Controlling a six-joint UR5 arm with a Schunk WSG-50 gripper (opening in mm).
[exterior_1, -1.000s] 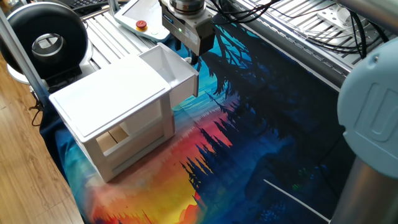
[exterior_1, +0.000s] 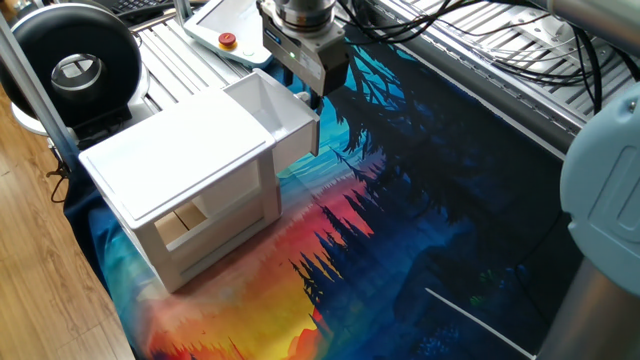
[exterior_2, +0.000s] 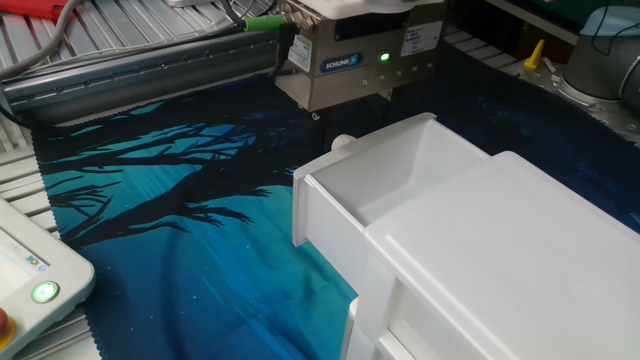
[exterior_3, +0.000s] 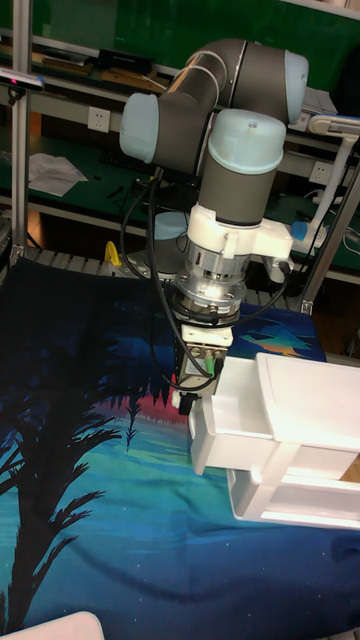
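Observation:
A white drawer cabinet (exterior_1: 175, 155) stands on the printed cloth. Its upper drawer (exterior_1: 272, 105) is pulled out, and the part of its inside that shows is empty. A round white knob (exterior_2: 343, 142) sits on the drawer's front panel (exterior_2: 300, 205). My gripper (exterior_1: 302, 92) hangs just outside that front panel, close to the knob, pointing down. Its dark fingers (exterior_1: 316, 101) stand apart, and nothing shows held between them. Whether either fingertip touches the knob I cannot tell. In exterior view 3 the gripper's lower end is partly hidden by the drawer.
A teach pendant with a red stop button (exterior_1: 228, 41) lies behind the cabinet. Black cables (exterior_1: 400, 30) hang near the wrist. The colourful cloth (exterior_1: 400, 220) is clear in front of the drawer and along the cabinet's side, apart from a thin white line.
Over the last second my gripper has shifted slightly to the right in exterior view 1, and the arm's pale blue joint cap has shifted right too. The cabinet and drawer have not moved.

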